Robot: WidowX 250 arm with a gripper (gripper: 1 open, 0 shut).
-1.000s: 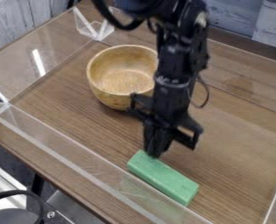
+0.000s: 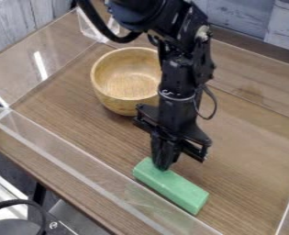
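Observation:
A green rectangular block [image 2: 176,191] lies on the wooden table near the front, tilted diagonally. My black gripper [image 2: 161,158] points down at the block's back-left end, its tips close together at or just above that end. Whether anything is between the fingertips is hard to see; the fingers look shut. A wooden bowl [image 2: 114,72] sits behind and to the left of the gripper, partly hidden by the arm.
The table [image 2: 250,138] is clear to the right. Clear plastic edging runs along the front-left and right edges. A white object [image 2: 285,27] is at the back-right corner, with cables at the lower left.
Over the last second my gripper has come forward and down to the back-left end of the green block. The block and bowl look unmoved.

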